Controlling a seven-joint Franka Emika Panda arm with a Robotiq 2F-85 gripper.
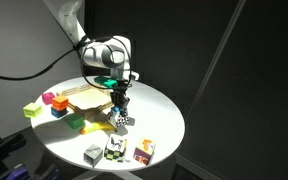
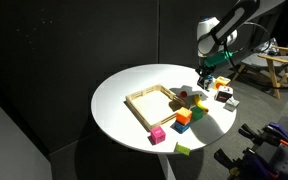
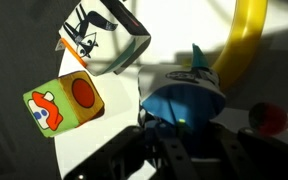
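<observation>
A small cup-like thing (image 3: 186, 78), white with dark print outside and blue inside, sits at the fingertips in the wrist view. My gripper is shut on its near side, though the dark fingers hide part of the hold. In exterior view 1 the gripper (image 1: 120, 107) points down over the right half of the round white table (image 1: 159, 112), just behind the yellow banana (image 1: 99, 127). The banana (image 3: 246, 42) curves close beside the cup in the wrist view. Whether the cup touches the table cannot be told.
Patterned blocks (image 1: 115, 148) stand near the front edge, including a mushroom-printed cube (image 3: 64, 104). A dark red round thing (image 3: 268, 119) lies right of the gripper in the wrist view. The wooden tray (image 2: 134, 111) and several coloured cubes occupy the other side. The table's right part is otherwise clear.
</observation>
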